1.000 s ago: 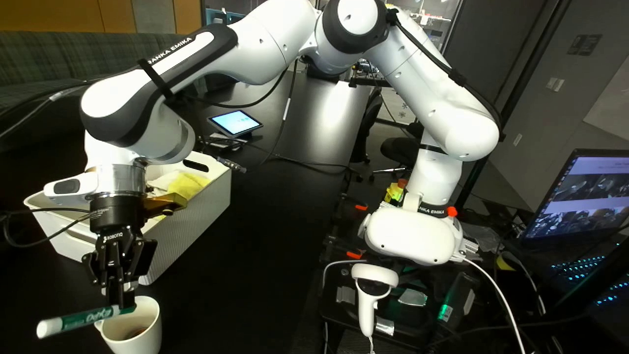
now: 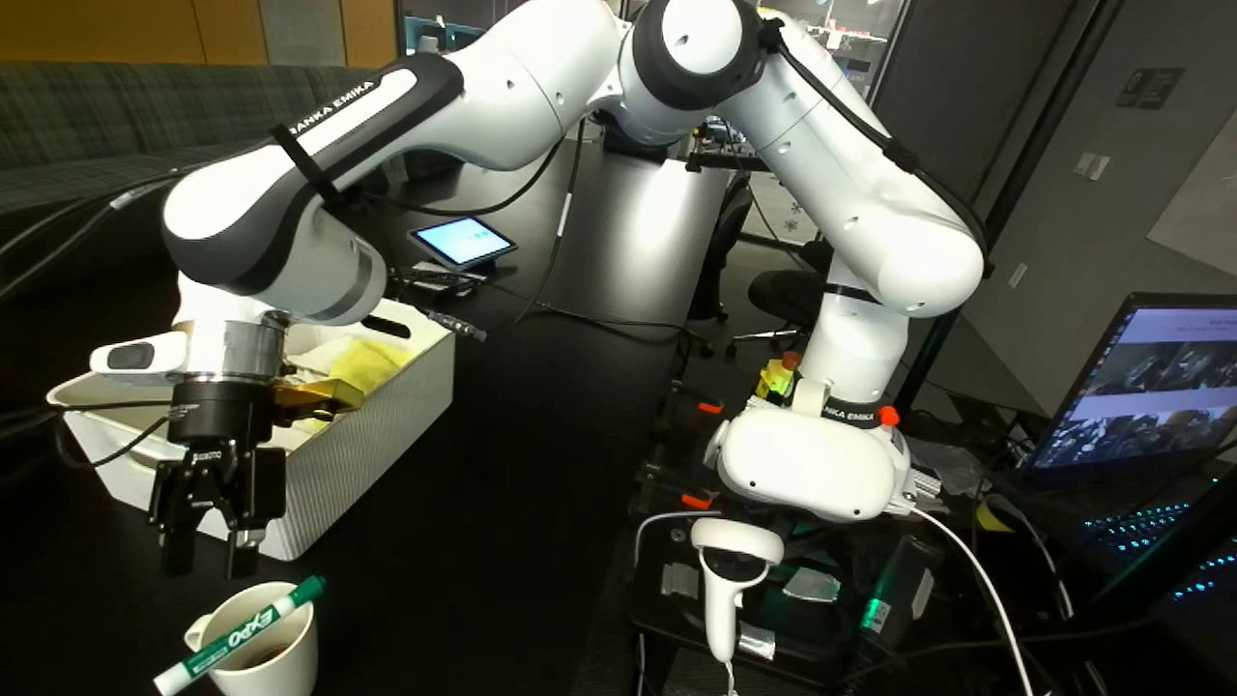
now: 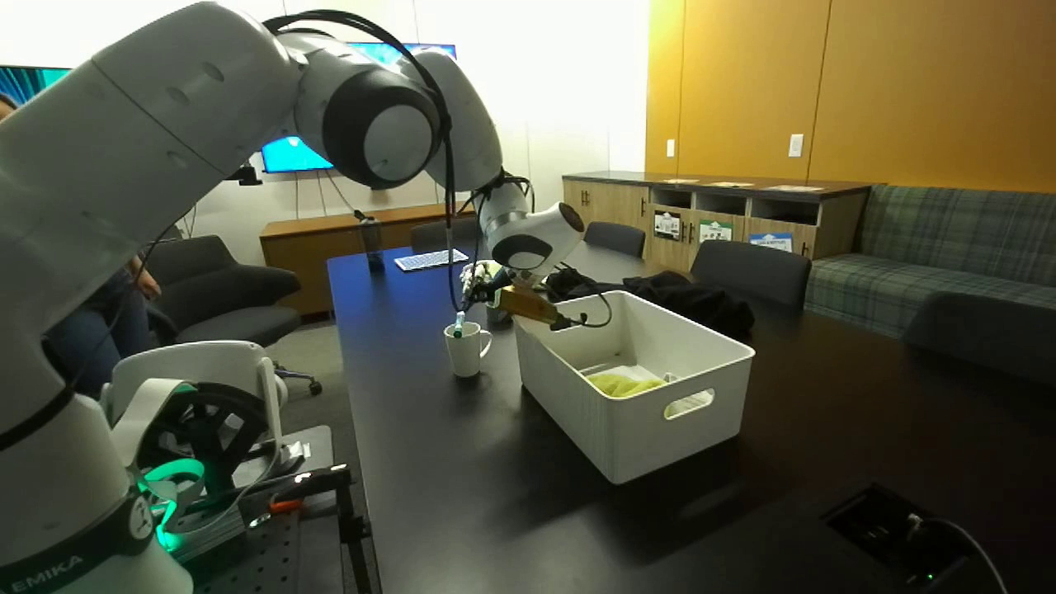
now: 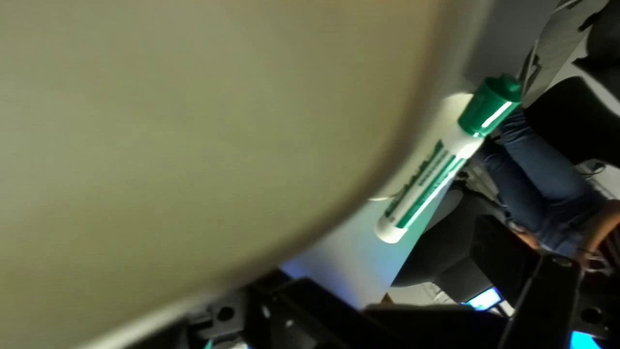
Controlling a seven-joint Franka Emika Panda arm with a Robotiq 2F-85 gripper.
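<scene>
A green Expo marker (image 2: 242,636) lies slantwise across the mouth of a white mug (image 2: 296,667), its ends extending past the rim. The same marker (image 3: 458,325) shows at the mug's top (image 3: 464,355) in exterior view 2. My gripper (image 2: 210,559) is open above the mug and slightly to its left, fingers pointing down, with nothing between them. In the wrist view the marker (image 4: 433,168) is clear of the dark gripper fingers (image 4: 543,302) at the bottom. A pale, blurred surface fills much of that view; cannot tell surely what it is.
A white bin (image 3: 634,416) with yellow cloth (image 3: 624,384) inside stands close beside the mug, and my wrist is near its rim. A tablet (image 2: 464,242) rests farther along the table. Black tabletop (image 2: 499,522) is free to the right of the bin.
Earlier the gripper was closed on the marker's capped end over the mug. Now its fingers are apart and higher, slightly left, and the marker has turned and dropped across the mug's mouth.
</scene>
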